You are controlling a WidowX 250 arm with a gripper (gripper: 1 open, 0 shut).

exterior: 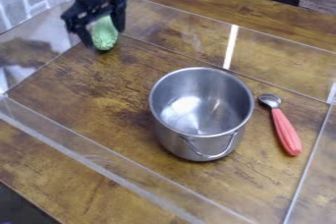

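My black gripper (94, 22) is at the upper left of the camera view, open and low over a light green object (104, 37) on the wooden table, with its fingers on either side of it. The object's top is partly hidden by the gripper.
A steel pot (201, 113) with a wire handle stands right of centre. Beside it on the right lies a scoop with a red handle (286, 131). Clear tape strips (233, 46) mark the table. The lower left and the back right are clear.
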